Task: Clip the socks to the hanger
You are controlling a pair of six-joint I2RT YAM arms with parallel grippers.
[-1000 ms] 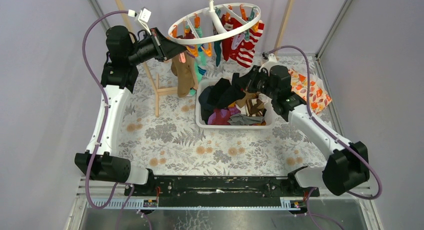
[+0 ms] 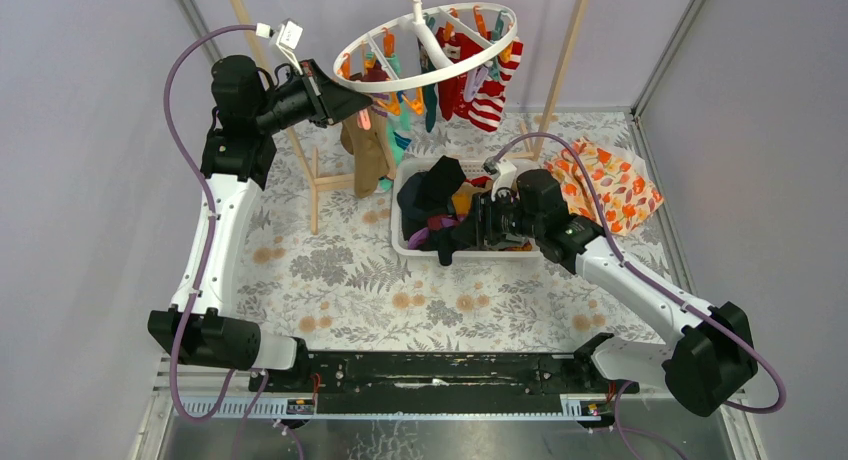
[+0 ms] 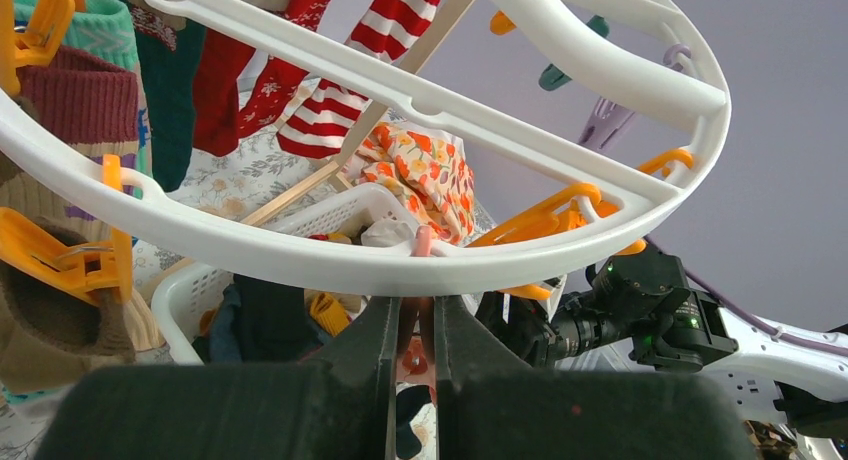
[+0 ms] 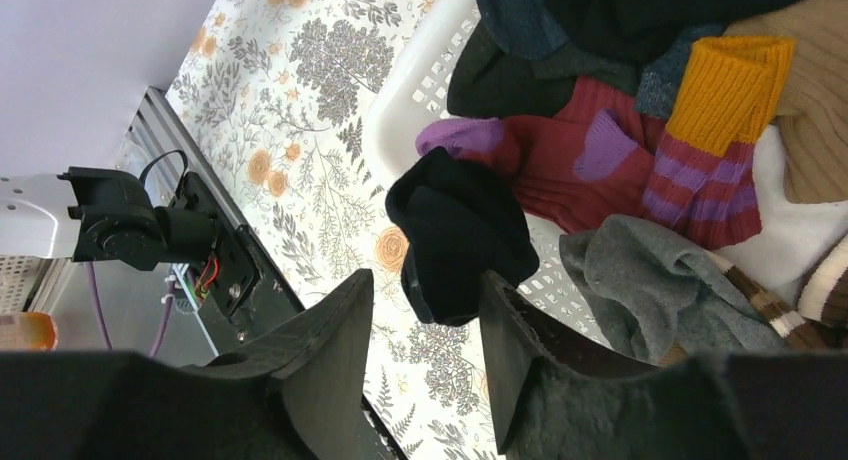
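Observation:
My left gripper (image 2: pixel 352 108) is up at the near left rim of the white round hanger (image 3: pixel 300 272), shut on a pink clip (image 3: pixel 424 238). Socks in red, stripes, teal and brown hang from clips on the hanger (image 2: pixel 479 105). My right gripper hangs over the sock basket (image 4: pixel 396 120), fingers parted, pointing down. A black sock (image 4: pixel 455 235) lies in front of them at the basket's edge; whether it is held or free, it is not clearly between the fingertips. The basket also holds maroon, yellow, grey and navy socks.
An orange-patterned bag (image 2: pixel 615 185) lies right of the basket. A wooden stand (image 2: pixel 315 185) is behind the hanger on the left. The patterned floor in front of the basket is clear.
The right arm has lowered toward the basket's front, and the black sock it was carrying now lies lower, at the near edge. The left arm stays still.

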